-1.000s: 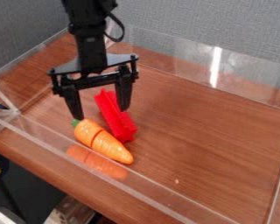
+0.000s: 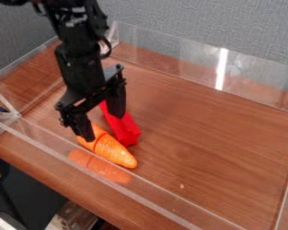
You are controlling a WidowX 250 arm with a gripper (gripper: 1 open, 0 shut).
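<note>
My black gripper [image 2: 96, 120] hangs low over the wooden board, tilted, with its near finger down by the upper left end of an orange toy carrot [image 2: 115, 151]. A red toy object [image 2: 125, 131] lies just right of the carrot, partly hidden behind the gripper. The fingers look spread apart, and I see nothing held between them; whether the lower finger touches the carrot I cannot tell.
Clear plastic walls edge the wooden board [image 2: 212, 153]. The right and back of the board are empty. Dark floor and some clutter lie outside at the lower left.
My gripper has moved down and rotated, its near finger now lower by the carrot's top end. The carrot and red object have not visibly moved.
</note>
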